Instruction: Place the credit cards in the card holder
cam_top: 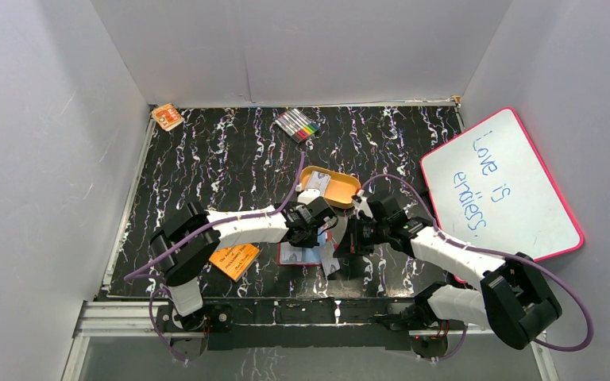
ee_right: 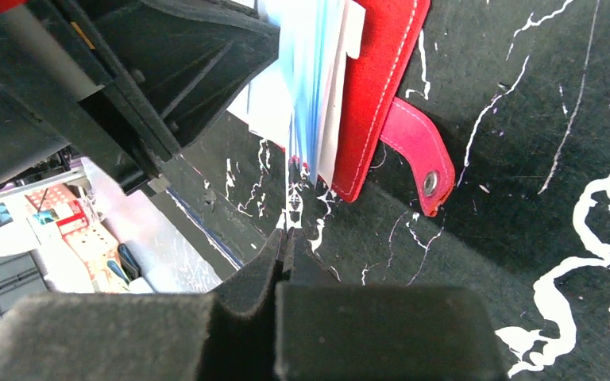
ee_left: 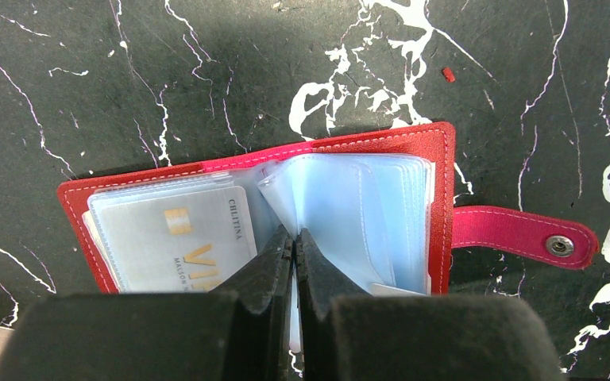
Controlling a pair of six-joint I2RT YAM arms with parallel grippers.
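The red card holder lies open on the table, with clear sleeves and a VIP card in its left sleeve. My left gripper is shut over the middle sleeves, pinching at the raised edge of a clear sleeve. My right gripper is shut just off the holder's edge; something thin and pale rises from its tips toward the sleeves, too edge-on to identify surely. The yellow tray behind holds a pale card stack.
An orange booklet lies left of the holder. Pens and a small orange pack are at the back. A whiteboard stands on the right. The back table is mostly clear.
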